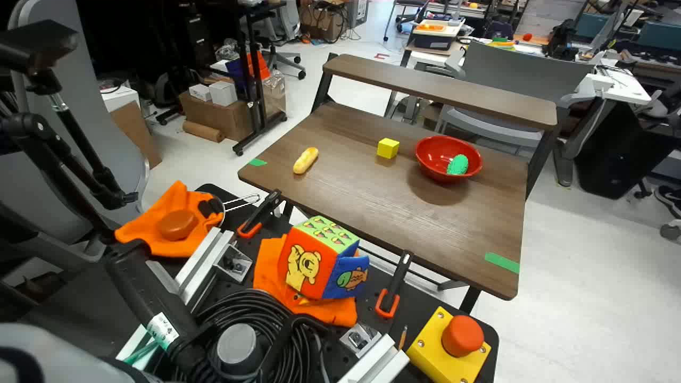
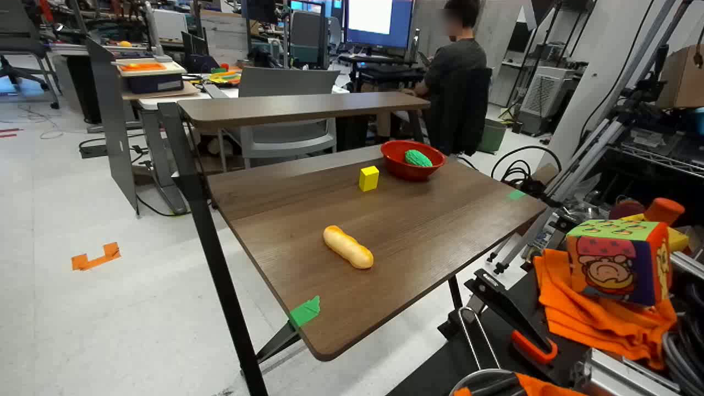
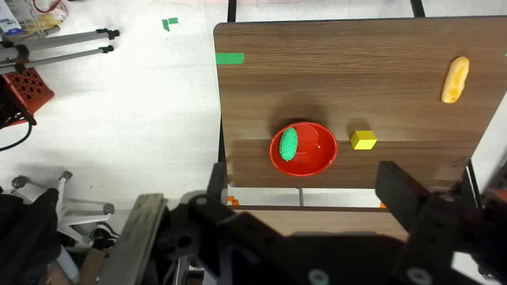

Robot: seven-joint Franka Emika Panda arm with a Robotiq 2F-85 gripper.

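Note:
A red bowl [image 1: 429, 153] rests on the brown table, holding a green bumpy oval object [image 1: 457, 165]; in the wrist view the green object [image 3: 288, 144] lies against one inner side of the bowl [image 3: 316, 161]. Beside the bowl stands a yellow block [image 2: 369, 178]. Farther off on the tabletop lies a yellowish, bread-like long object [image 2: 347, 247], apart from the rest. My gripper is open, its dark fingers wide apart, high over the table with nothing held. Neither exterior view shows the gripper.
A raised shelf [image 1: 440, 89] runs along one long side of the table [image 1: 357, 178]. At the opposite side, a black bench carries a fabric cube [image 1: 319, 258], orange cloths, clamps and coiled cable. Much of the tabletop's middle is bare.

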